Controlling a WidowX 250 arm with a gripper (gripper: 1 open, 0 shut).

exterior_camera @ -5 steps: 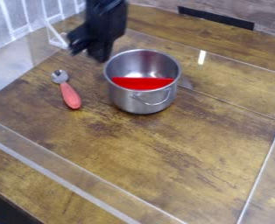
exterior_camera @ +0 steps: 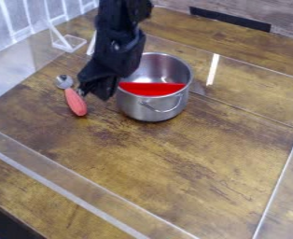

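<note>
My black gripper [exterior_camera: 102, 77] hangs over the wooden table, just left of a steel pot [exterior_camera: 164, 110] that holds a red object [exterior_camera: 152, 91]. Its fingers point down and look parted, though dark and blurred; I see nothing clearly between them. A red-handled utensil [exterior_camera: 75, 103] with a silver head lies left of the pot, just below and left of my gripper.
The wooden table [exterior_camera: 174, 177] is clear in front and to the right. A white wire rack stands at the back left, and a dark edge runs along the back right.
My gripper has come down and toward the front, now beside the pot's left rim and nearer the red-handled utensil. The pot and utensil look unmoved.
</note>
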